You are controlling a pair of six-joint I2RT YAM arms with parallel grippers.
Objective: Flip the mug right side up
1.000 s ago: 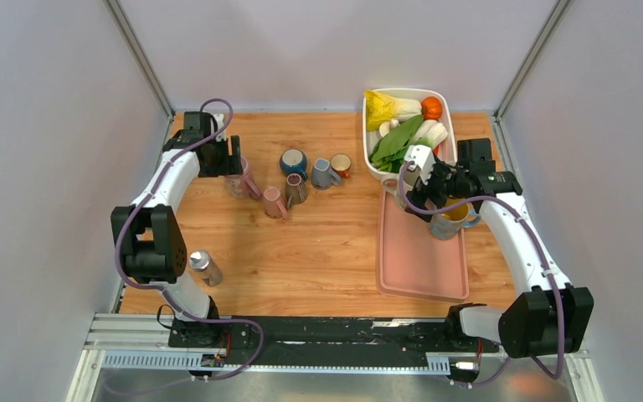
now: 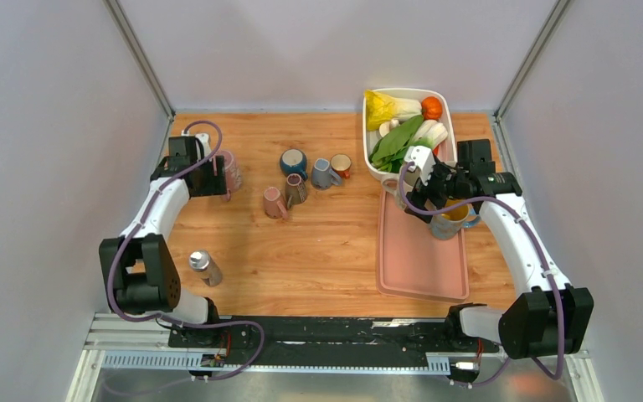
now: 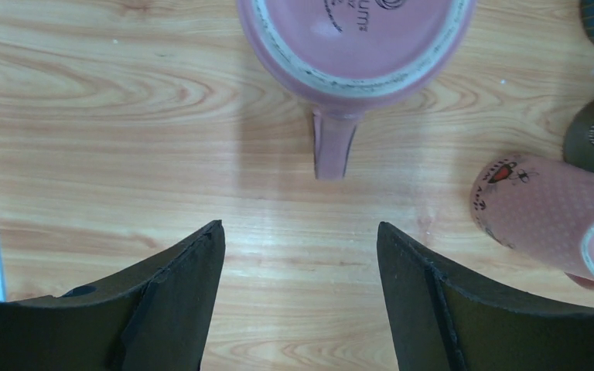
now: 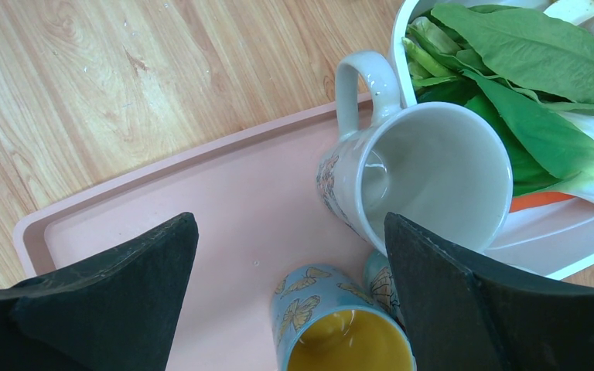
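Observation:
A pink mug (image 3: 360,46) stands upside down at the table's back left, its base facing up. Its handle (image 3: 331,147) points toward my left gripper, which is open and empty; the mug lies beyond the fingertips. From above, that same pink mug (image 2: 233,172) shows partly behind the left gripper's dark body. Over the tray, my right gripper is open. Near its right finger (image 4: 441,270) are a white mug (image 4: 402,166) and a blue butterfly mug (image 4: 309,297) with a yellow inside.
Several other mugs cluster mid-table, among them a smaller pink mug (image 2: 274,203) and a blue-grey mug (image 2: 323,174). A metal bottle (image 2: 206,268) is near the front left. The pink tray (image 2: 423,272) and white vegetable basket (image 2: 366,138) occupy the right. Centre front is bare.
My left gripper has moved left and toward the front. The pink mug has shifted left, and its handle has swung from front-right to the front. The right arm is still.

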